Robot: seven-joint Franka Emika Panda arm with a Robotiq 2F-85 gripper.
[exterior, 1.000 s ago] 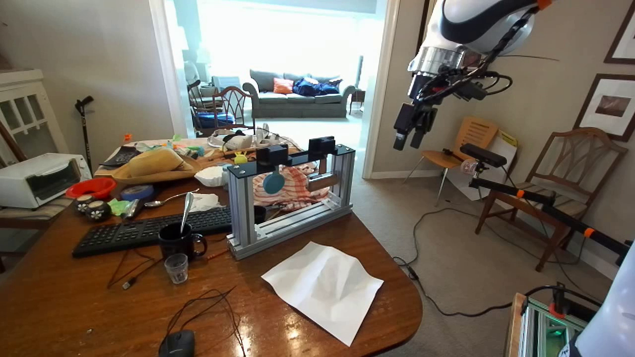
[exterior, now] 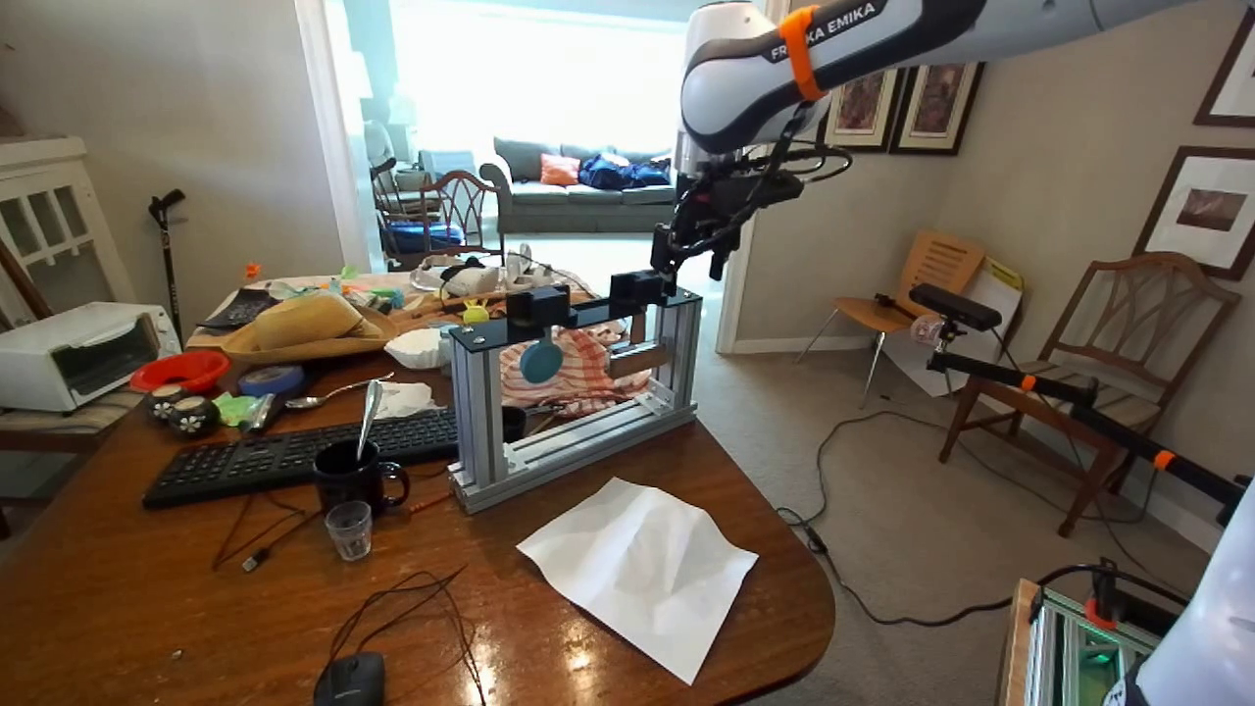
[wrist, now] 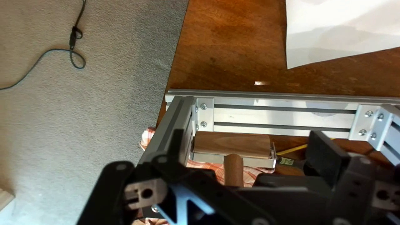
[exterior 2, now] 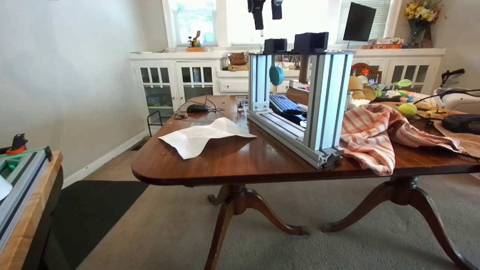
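My gripper (exterior: 694, 265) stands open above the far right end of an aluminium frame (exterior: 476, 412), nothing between its fingers. In the second exterior view the gripper (exterior 2: 267, 20) shows as two dark fingers over the frame's top. The frame's black top bar carries two black blocks (exterior: 536, 306). A blue round-headed utensil (exterior: 540, 361) hangs from it, as does a tool with a wooden head (exterior: 636, 360). Seen from the wrist, that tool's round wooden handle (wrist: 233, 170) appears between the blurred fingers, its flat wooden head (wrist: 232, 144) lower down. Whether the fingers touch the black blocks is unclear.
A creased white sheet (exterior: 647, 565) lies before the frame. Around the left side are a dark mug (exterior: 350, 477) with a spoon, a small clear glass (exterior: 349, 530), a keyboard (exterior: 300, 457) and a mouse (exterior: 350, 680). A checkered cloth (exterior 2: 373, 135) lies behind the frame.
Over the last second the arm and gripper have swung left in the first exterior view, from clear of the table to over the frame's far end. The frame and hanging tools have not moved.
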